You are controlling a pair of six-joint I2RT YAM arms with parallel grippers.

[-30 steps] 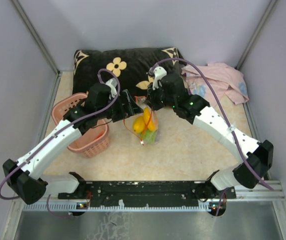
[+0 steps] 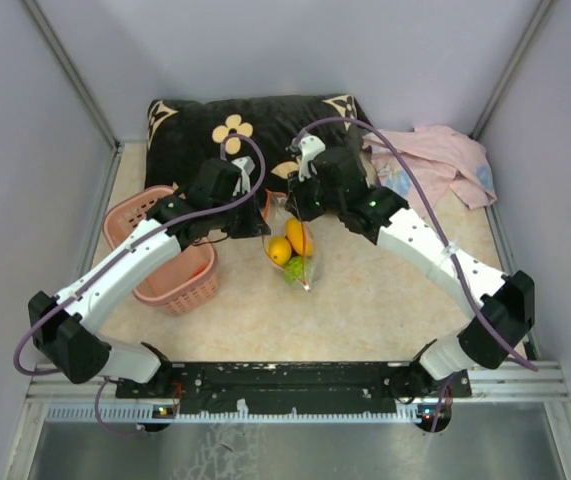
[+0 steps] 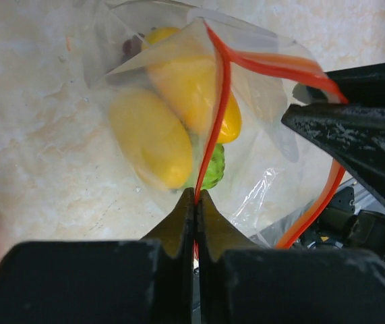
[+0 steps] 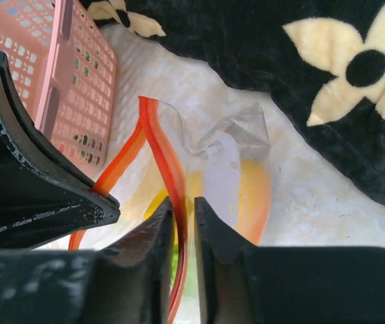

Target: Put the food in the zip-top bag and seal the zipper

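Observation:
The clear zip top bag [image 2: 308, 262] lies near the table's middle, its orange-red zipper rim [image 3: 224, 88] spread apart. Inside show two yellow food pieces [image 3: 153, 138], a green leafy piece [image 3: 214, 169] and a small dark purple one [image 3: 131, 47]. My left gripper is shut on one side of the zipper rim, which runs between its fingertips. At the opposite side, my right gripper is slightly open; the rim passes between its fingers, close against the left one, with a narrow gap beside it.
A pink basket [image 2: 190, 290] stands left of the bag. Behind lies a black flowered cushion [image 2: 195, 130], and a pink cloth [image 2: 435, 160] is at the back right. The table [image 2: 395, 300] is bare in front and to the right.
A second ago my left gripper stood open left of the bag; now it has come to the rim and shut. My right gripper has shifted slightly left.

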